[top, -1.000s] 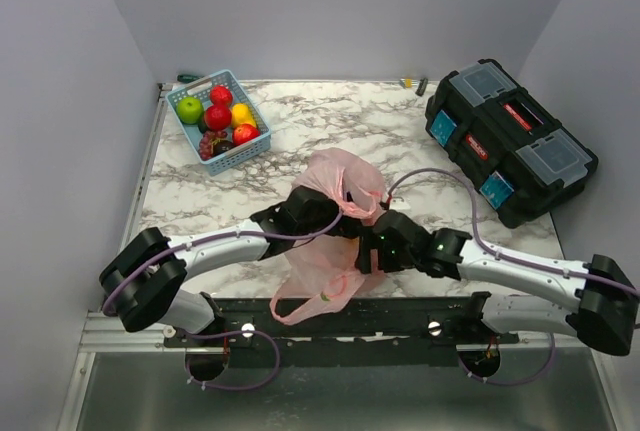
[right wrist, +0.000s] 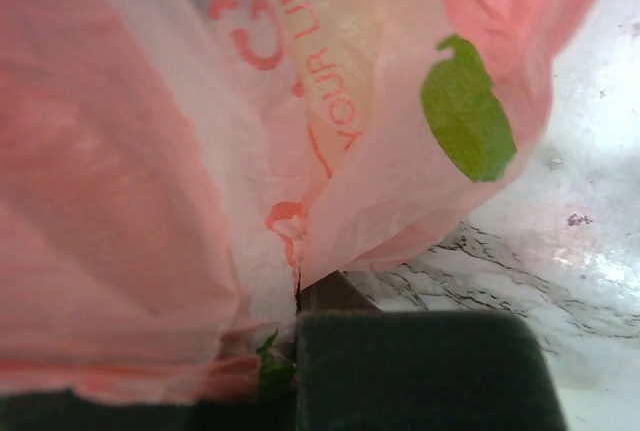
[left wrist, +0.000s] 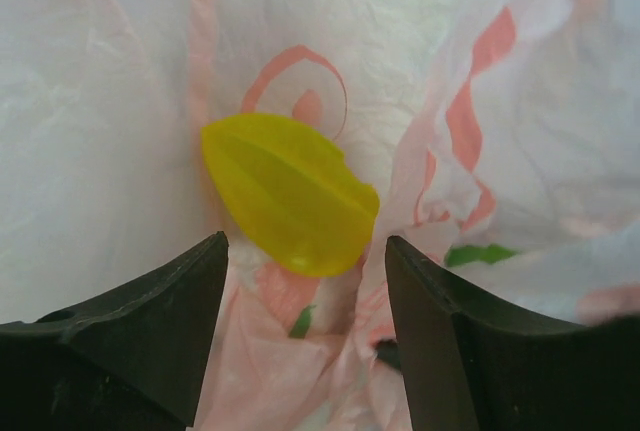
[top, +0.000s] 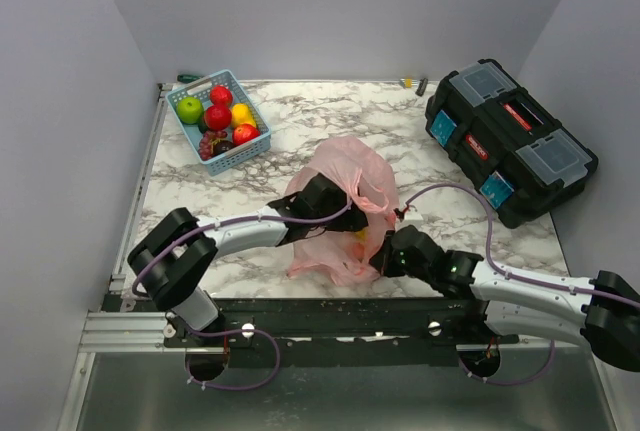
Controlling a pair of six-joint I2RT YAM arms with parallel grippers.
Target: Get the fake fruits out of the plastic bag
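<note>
The pink translucent plastic bag stands crumpled at the front middle of the table. Inside it lies a yellow fruit, well shown in the left wrist view, with a small bit visible from the top. My left gripper reaches into the bag, open, its fingers on either side of the fruit's near end and nothing gripped. Outside, at the bag's lower right, my right gripper is shut on the plastic bag, whose film gathers into folds at the fingers.
A blue basket of several fruits stands at the back left. At the right is a black toolbox. Bare marble table lies behind the bag.
My right gripper has closed on the bag's front side, and the bag's lower handle has been drawn in. The left gripper has moved slightly right.
</note>
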